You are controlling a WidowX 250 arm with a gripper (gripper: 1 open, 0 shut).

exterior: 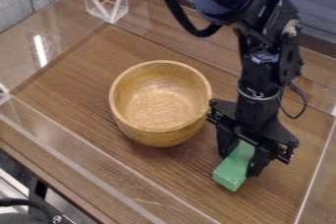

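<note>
The black gripper [252, 140] is low over the wooden table at the right, its fingers around the upper part of a green object [231, 171] that lies on the table. Whether the fingers are closed on it is hard to tell. A yellow bowl [157, 101] sits just left of the gripper.
A clear plastic piece [108, 5] stands at the far upper left. The left and front parts of the wooden table [66, 100] are bare. A dark gap runs along the lower left edge.
</note>
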